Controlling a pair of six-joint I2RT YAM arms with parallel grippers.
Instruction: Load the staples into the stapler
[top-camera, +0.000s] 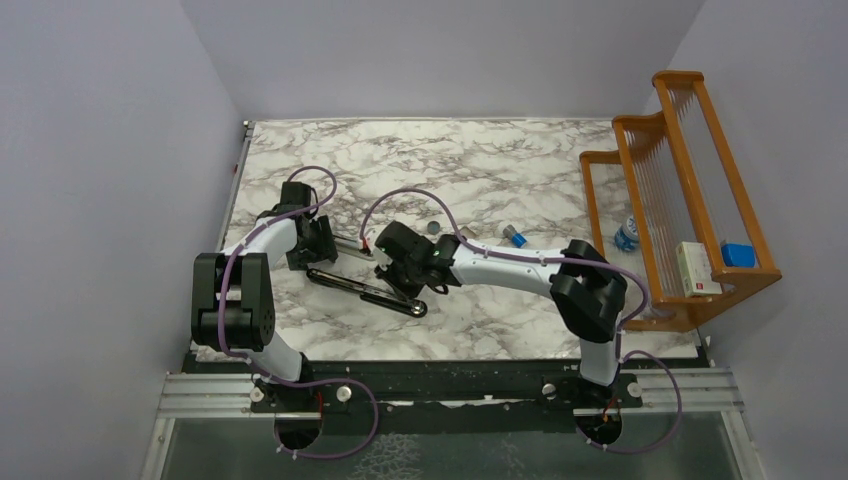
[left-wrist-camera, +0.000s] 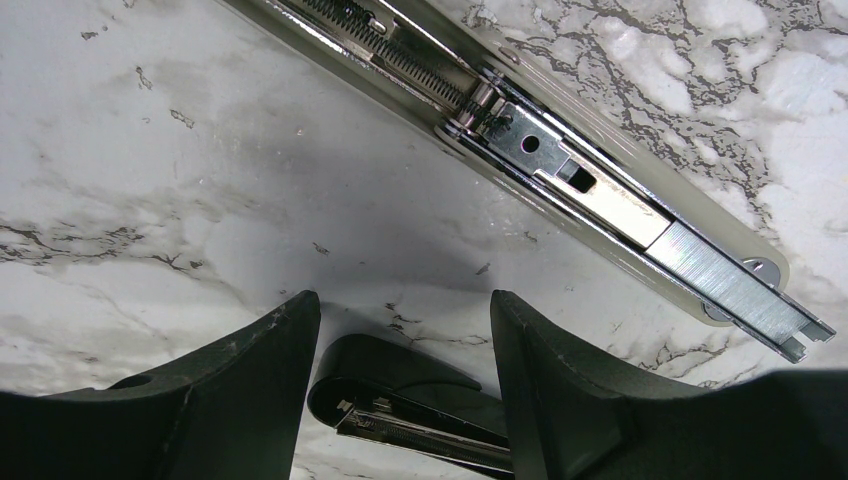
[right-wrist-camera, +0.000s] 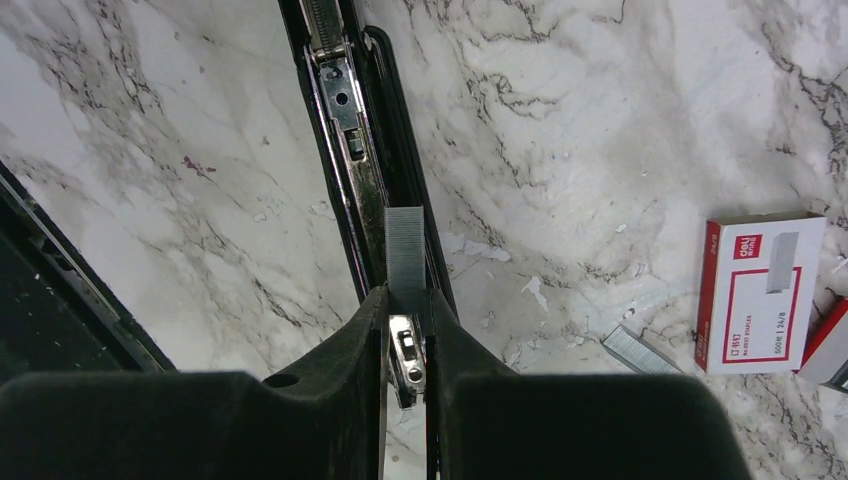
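The black stapler (top-camera: 345, 284) lies opened out flat on the marble table, its long metal channel (right-wrist-camera: 345, 115) exposed. My right gripper is shut on a grey staple strip (right-wrist-camera: 405, 245), which sticks out past its fingertips over the channel's front part. Whether the strip touches the channel cannot be told. My left gripper is open, its fingers apart with nothing held; one end of the black stapler (left-wrist-camera: 395, 370) shows below and between them. Beyond it lies a pale stapler (left-wrist-camera: 620, 150), also opened, with a staple strip (left-wrist-camera: 715, 270) in its front end.
In the right wrist view, a red and white staple box (right-wrist-camera: 755, 300) and a loose staple strip (right-wrist-camera: 640, 352) lie to the right. A wooden rack (top-camera: 700, 180) stands at the table's right side. The back of the table is clear.
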